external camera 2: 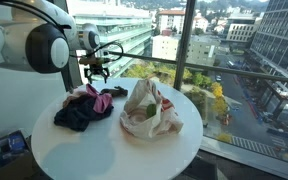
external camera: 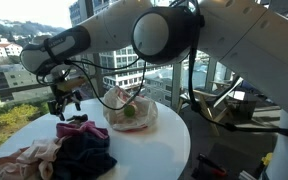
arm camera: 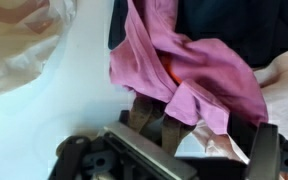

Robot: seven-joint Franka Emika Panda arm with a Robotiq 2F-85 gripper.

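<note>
My gripper (external camera: pixel 66 107) hangs over the far left part of the round white table, above the clothes, and stands open with nothing held. The wrist view shows the gripper along the bottom edge. A pink cloth (arm camera: pixel 209 65) lies there beside a dark navy cloth (arm camera: pixel 229 25), with a small orange-red patch showing. Brownish dark straps or cloth (arm camera: pixel 172 130) partly show near the gripper. Exterior view 1 has the dark cloth (external camera: pixel 84 157) in front and a peach cloth (external camera: pixel 29 160) at its left.
A whitish plastic bag (external camera 2: pixel 149 112) with something green (external camera 2: pixel 166 104) inside stands beside the clothes. Bare tabletop (external camera 2: pixel 124 150) lies in front of it. Large windows border the table, and a light chair (external camera: pixel 224 100) stands to the right.
</note>
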